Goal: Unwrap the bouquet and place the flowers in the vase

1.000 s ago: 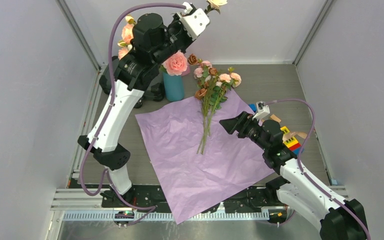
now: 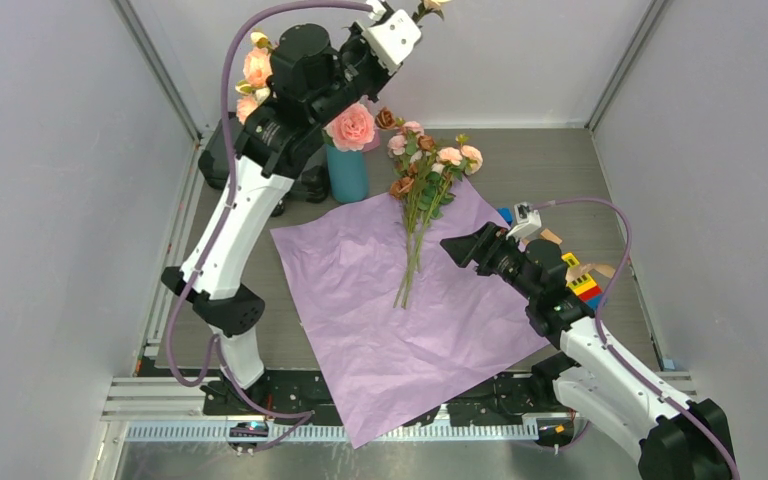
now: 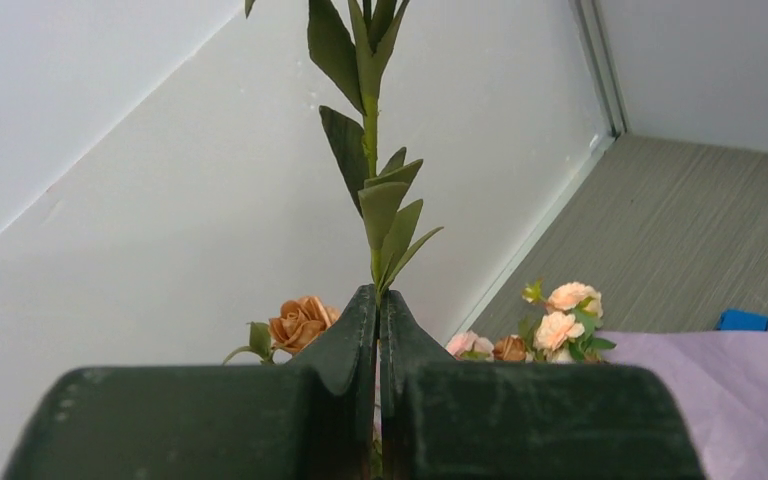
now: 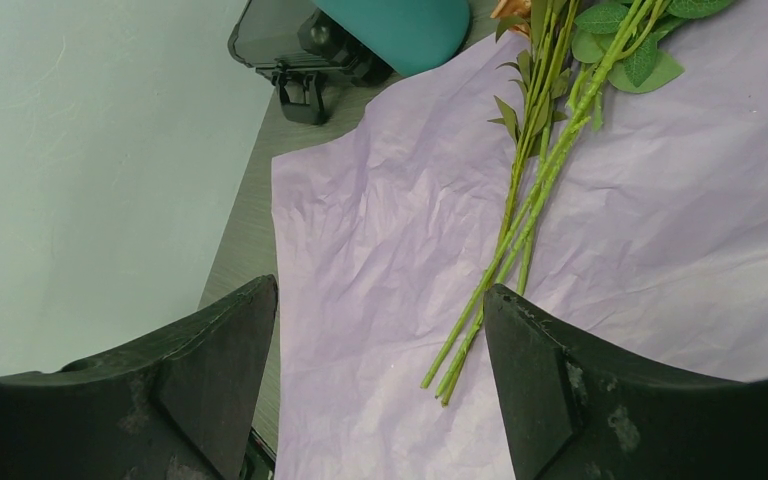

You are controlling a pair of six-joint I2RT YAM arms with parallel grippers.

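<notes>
My left gripper is shut on a leafy green flower stem, thin between its fingertips, which rises out of the left wrist view. In the top view that arm reaches over the blue vase, and a pale bloom shows at the top edge. Pink and peach flowers cluster at the vase's mouth, partly hidden by the arm. Several more flowers lie on the purple paper, stems toward the front. Right of those stems, my right gripper stands open and empty above the paper.
A black case sits left of the vase. Colourful blocks lie beyond the right arm. The purple paper is bare toward the front; a white wall closes off the back.
My left arm, with the pale bloom, has shifted slightly right, and the bloom is now nearly out of the top edge. The right arm and the lying flowers stay put.
</notes>
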